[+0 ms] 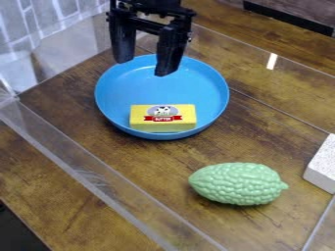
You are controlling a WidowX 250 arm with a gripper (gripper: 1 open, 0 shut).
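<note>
My black gripper (147,49) hangs over the back part of a blue bowl (203,90), its two fingers spread apart with nothing between them. In the bowl's front part lies a yellow butter box (163,118), below and apart from the fingers. A green bumpy bitter melon (238,183) lies on the wooden table to the front right of the bowl.
A white block (322,162) sits at the right edge of the view. Clear plastic walls run along the left and front. Bare wood (92,176) shows at front left and to the right of the bowl.
</note>
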